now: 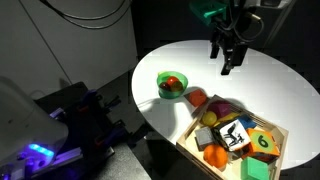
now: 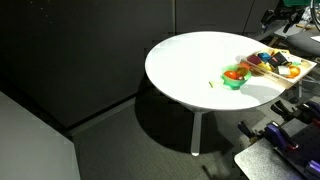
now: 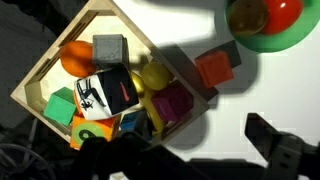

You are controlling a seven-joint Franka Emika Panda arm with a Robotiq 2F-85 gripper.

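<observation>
My gripper [image 1: 220, 60] hangs above the white round table, behind the wooden box and to the right of the bowl. Its two dark fingers stand wide apart in the wrist view, with nothing between them. An orange-red block [image 3: 214, 68] lies alone on the table, between the box's corner and the green bowl [image 3: 268, 45]. Inside the bowl are a red round thing [image 3: 281, 12] and a brownish one [image 3: 247, 15]. The wooden box [image 1: 186, 147] holds a white-and-black block [image 3: 105, 92], a grey cube [image 3: 110, 49], an orange ball [image 3: 76, 58] and a purple block [image 3: 173, 101].
Also in the box are a green block [image 3: 60, 105], a yellow ball [image 3: 156, 75] and several other toys. Much of the table [image 2: 190, 60] is bare, mainly away from the box. The box sits close to the table's edge.
</observation>
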